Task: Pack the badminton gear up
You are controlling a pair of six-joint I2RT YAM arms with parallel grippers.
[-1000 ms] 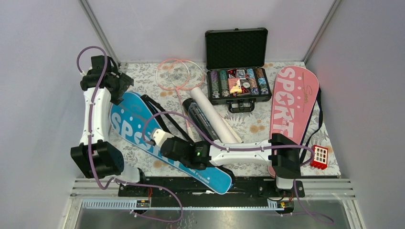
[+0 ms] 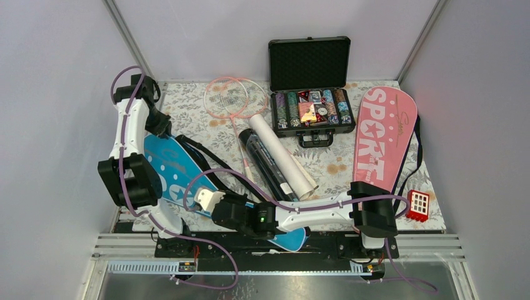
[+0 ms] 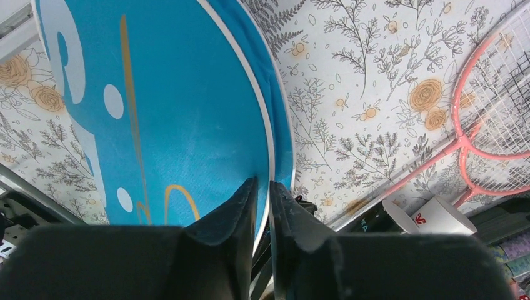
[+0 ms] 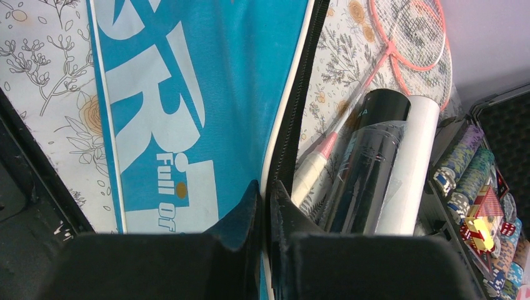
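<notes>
The blue racket bag (image 2: 176,165) lies slantwise at the left front of the mat. At its far end my left gripper is part open, with the bag's white-piped edge (image 3: 267,134) between its close fingers and a narrow gap still showing. My right gripper is shut on the piped edge beside the black zip strip (image 4: 294,112), farther along the bag. Two pink rackets (image 2: 234,99) lie overlapping at the back, handles toward the front. A pink racket bag (image 2: 382,134) lies flat on the right.
An open black case (image 2: 316,115) of poker chips stands at the back centre. A black tube (image 2: 265,164) and a white roll (image 2: 284,156) lie beside the racket handles. A red keypad-like box (image 2: 418,205) sits at the front right.
My left gripper has come down and forward onto the blue bag's far edge. The bag now looks more bent and partly hidden under the left arm. The right arm has shifted only slightly.
</notes>
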